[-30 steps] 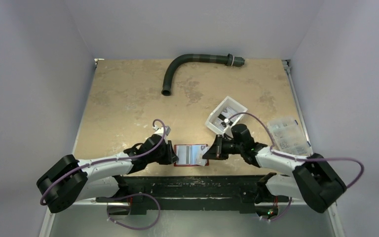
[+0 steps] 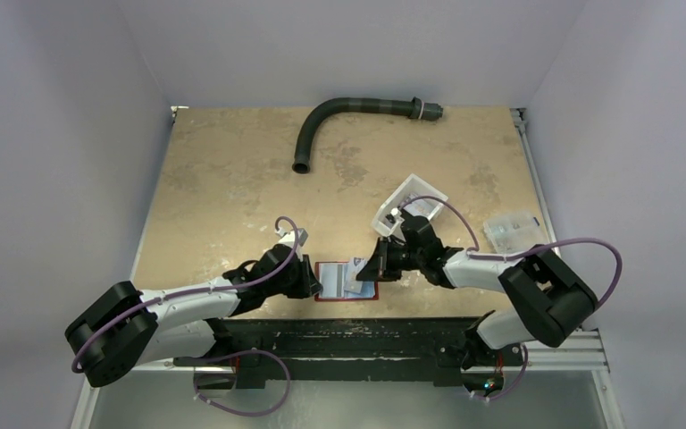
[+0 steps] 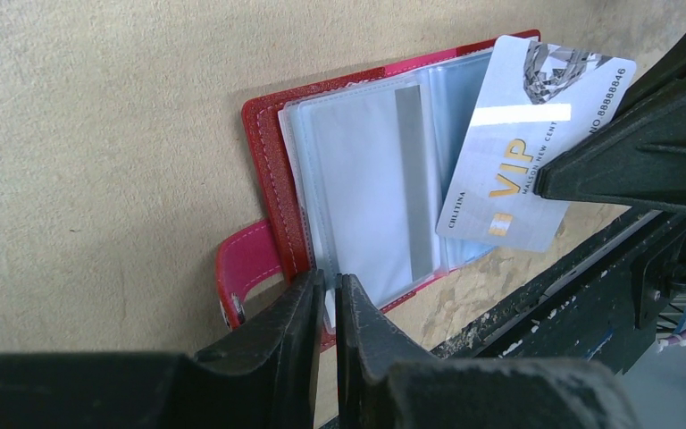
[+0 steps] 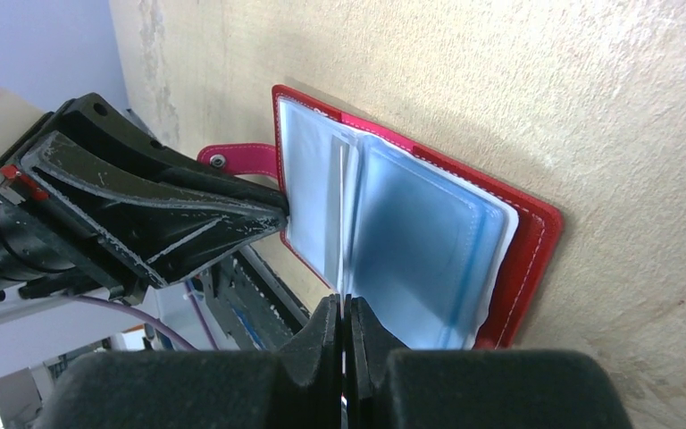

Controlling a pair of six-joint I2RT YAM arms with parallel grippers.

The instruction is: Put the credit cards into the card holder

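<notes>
The red card holder (image 2: 378, 288) lies spread open on the table, with clear sleeves over white and pale blue backing. A white and gold VIP card (image 3: 520, 143) slants over the sleeve by the holder's middle fold. My right gripper is shut on this card (image 4: 343, 223), seen edge-on between its fingertips. At the holder's left edge sits my left gripper, its fingers close together. A sleeve edge shows in the narrow gap there; whether they pinch it cannot be told. The card's lower edge appears over the sleeve, not clearly inside it.
Behind the right arm stands a white tray (image 2: 382, 213) with cards in it. A clear plastic box (image 2: 514, 232) lies at the right, and a dark hose (image 2: 357, 105) curves across the back. A pink strap (image 3: 248, 255) sticks out from the holder. The table's left half is mostly bare.
The left arm looks still.
</notes>
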